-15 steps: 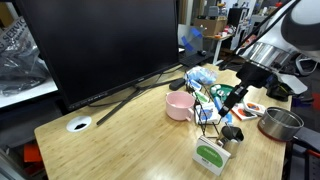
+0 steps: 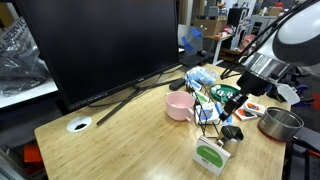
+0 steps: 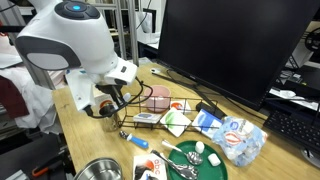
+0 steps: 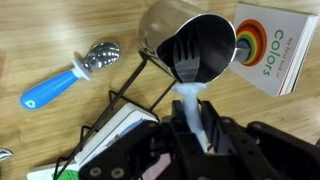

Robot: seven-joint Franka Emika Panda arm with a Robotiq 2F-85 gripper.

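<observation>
A fork [image 4: 185,64] with a pale handle is clamped in my gripper, which is shut on that handle. In the wrist view its tines lie over the mouth of a metal mug [image 4: 152,35]; how deep they reach is hard to judge. Exterior view 1 has the mug [image 2: 232,134] on the table just under the gripper [image 2: 232,112]. From exterior view 2, the arm partly covers the area round the mug and the gripper [image 3: 108,108].
Beside the mug stands a small "Colors" book [image 4: 273,45]. A black wire rack [image 4: 118,100] runs close by, and a blue-handled scoop [image 4: 68,78] lies on the table. Nearby are a pink pot [image 2: 180,105], a steel pot [image 2: 281,123] and a green plate [image 3: 199,160]. The table's left side is clear.
The arm and gripper have shifted and tilted slightly near the mug. The objects on the table look unmoved.
</observation>
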